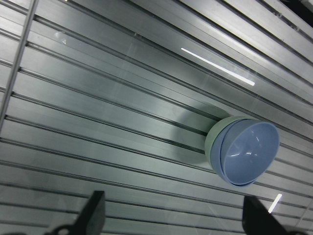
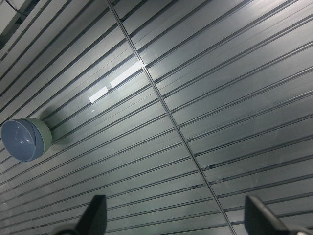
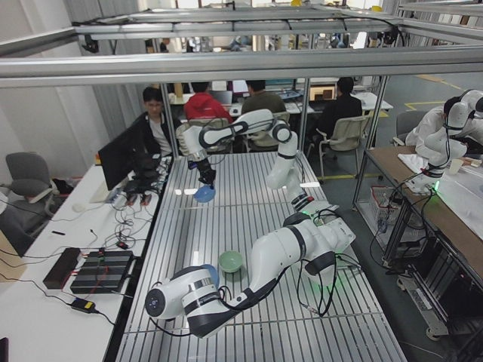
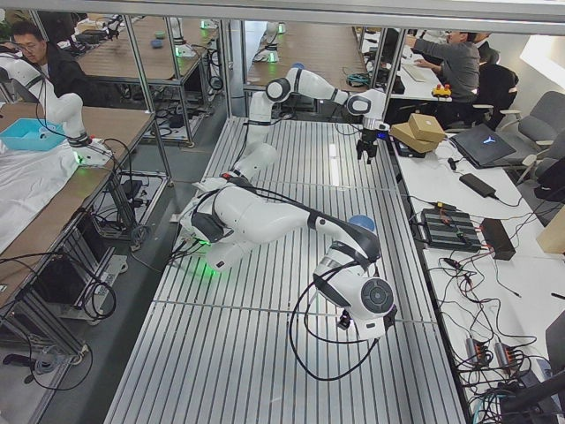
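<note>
In the left wrist view, my left gripper is open with nothing visible between its fingers; blue bowls (image 1: 249, 154) sit nested in a green bowl (image 1: 211, 142) at the right. My right gripper also looks open and empty; the right wrist view shows the same stack (image 2: 19, 139) at the left.
The slatted metal table (image 3: 189, 234) is mostly clear. Side desks with electronics (image 3: 98, 273) and cables line one edge; another robot's bench (image 3: 460, 219) stands across an aisle. Frame posts surround the table.
</note>
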